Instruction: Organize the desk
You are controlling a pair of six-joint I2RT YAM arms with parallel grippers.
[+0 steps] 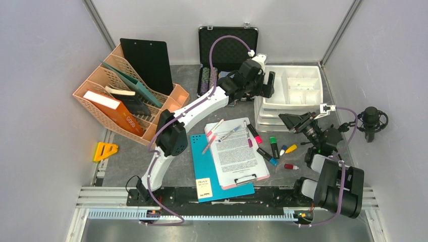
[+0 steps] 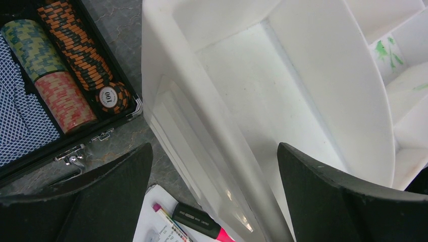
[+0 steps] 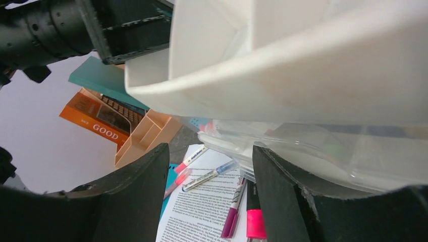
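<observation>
My left gripper [image 1: 268, 85] stands open at the left wall of the white drawer unit [image 1: 275, 98]. In the left wrist view, the unit's rim [image 2: 217, 106] runs between its spread fingers. My right gripper [image 1: 285, 121] is open by the unit's front right corner, with nothing held; in the right wrist view the pale top tray [image 3: 303, 85] looms just above its fingers [image 3: 136, 191]. Pens and a pink-capped marker [image 1: 255, 133] lie on the clipboard papers [image 1: 234, 156]. Right of these are a green-capped marker [image 1: 274, 147], a blue-capped marker [image 1: 267, 156] and small yellow, blue and red items.
At left, the peach organizer [image 1: 176, 96] holds an orange book [image 1: 116, 112], folders and a black clipboard. An open case with chips [image 1: 228, 48] stands at the back. A teal folder [image 1: 229, 191] lies under the papers. A yellow tool [image 1: 105, 151] sits far left.
</observation>
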